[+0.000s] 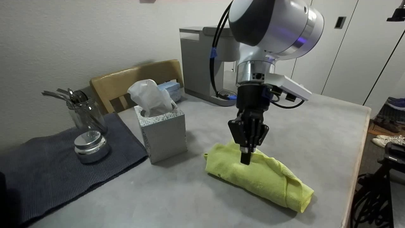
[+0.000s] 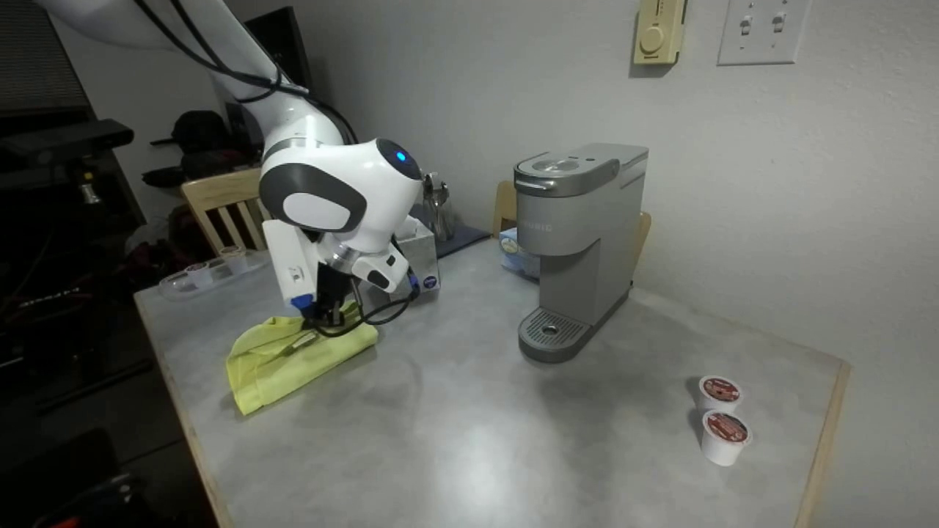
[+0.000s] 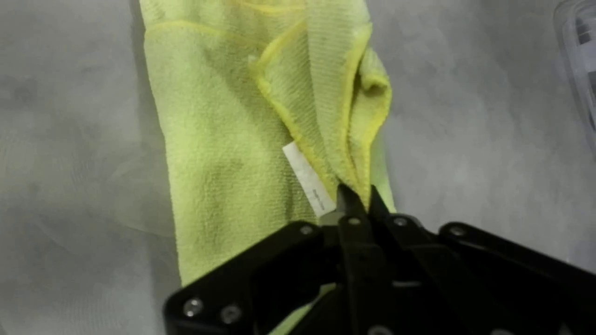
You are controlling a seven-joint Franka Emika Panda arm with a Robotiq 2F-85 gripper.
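A yellow-green towel [image 1: 252, 176], loosely folded into a long bundle, lies on the grey table. My gripper is shut, and the pinched folds of the towel's edge run in between its fingertips in the wrist view. Beside the fingers a small white tag [image 3: 308, 177] sticks out of the cloth. From the first exterior view, the gripper [image 1: 246, 156] points down over the middle of the towel. In the second exterior view the arm hides the fingertips, with the towel [image 2: 304, 356] under them.
Left of the towel stands a grey tissue box [image 1: 167, 135]. A coffee maker [image 2: 576, 251] is at the back, with two pods [image 2: 723, 437] further right. A clear tray [image 2: 211, 274] sits near the table's corner. The central tabletop is bare.
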